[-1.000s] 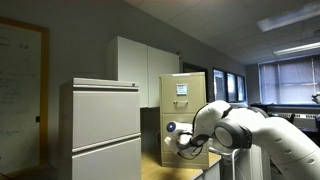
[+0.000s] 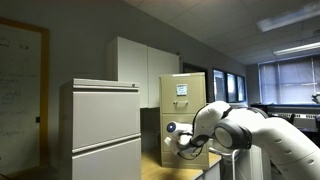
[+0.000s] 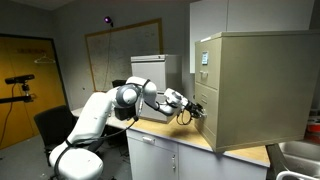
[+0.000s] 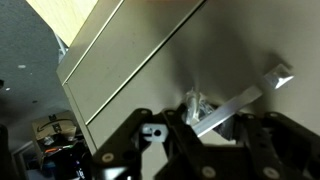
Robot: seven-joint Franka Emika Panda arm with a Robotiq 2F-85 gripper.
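A tan filing cabinet (image 2: 182, 118) stands on the wooden counter, its drawers closed as far as I can see. My gripper (image 3: 197, 108) is up against the cabinet's front at the lower drawer. In the wrist view a pale metal drawer handle (image 4: 228, 110) runs slantwise into the fingers, and my gripper is shut on it. The fingers hide part of the handle. The upper drawer has its own handle (image 2: 181, 102) and a label (image 2: 182, 89), both clear of the arm.
A grey-white cabinet (image 2: 102, 125) stands to the left in exterior view 1. The wooden counter top (image 3: 175, 129) is bare in front of the tan cabinet. A sink (image 3: 298, 158) lies at the far right.
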